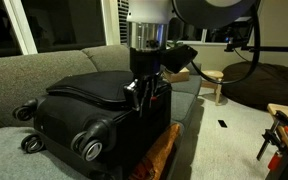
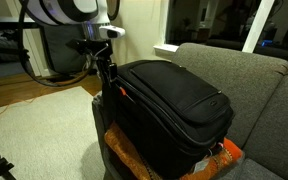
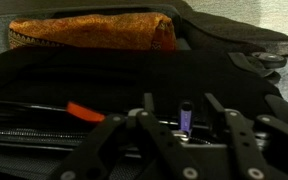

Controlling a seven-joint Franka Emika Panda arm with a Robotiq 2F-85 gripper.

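Note:
A black soft-sided suitcase (image 1: 79,125) with wheels lies on the grey sofa. My gripper (image 1: 141,95) is at the suitcase's side facing the room, seen also in exterior view 2, where the gripper (image 2: 109,70) stands near the suitcase's upper edge. From the wrist view, the fingers of my gripper are apart, over black fabric close to a zipper (image 3: 34,133). A small purple-and-metal piece, perhaps a zipper pull (image 3: 185,118), shows between the fingers; no grip on it is visible. A red tag (image 3: 85,112) lies to the left.
An orange cloth (image 2: 134,160) lies beneath the suitcase on the sofa (image 2: 209,70). A cardboard box (image 1: 175,75) sits farther along the sofa. Open carpet (image 1: 222,145) lies to the right, with a wooden table (image 1: 281,140) beyond.

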